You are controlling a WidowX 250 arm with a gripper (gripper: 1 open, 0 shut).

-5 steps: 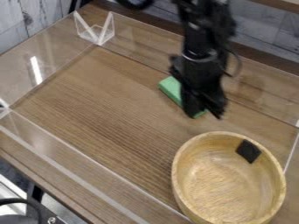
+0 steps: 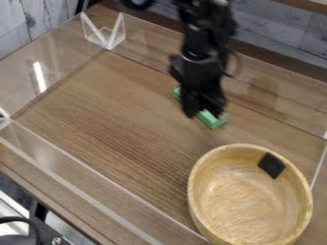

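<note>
My black gripper (image 2: 198, 107) hangs over the upper middle of the wooden table, over a small green block (image 2: 209, 122) that it partly hides. The fingertips are dark and blurred, and I cannot see anything held between them.
A beige round bowl (image 2: 250, 215) fills the lower right, with a black rectangle (image 2: 271, 166) on its inner rim. A clear V-shaped plastic piece (image 2: 105, 31) stands at the back left. The rest of the left and middle of the table (image 2: 102, 124) is clear.
Over the last second my gripper moved left over the green block. The block showed mostly left of the gripper a second ago, and now mostly right of it.
</note>
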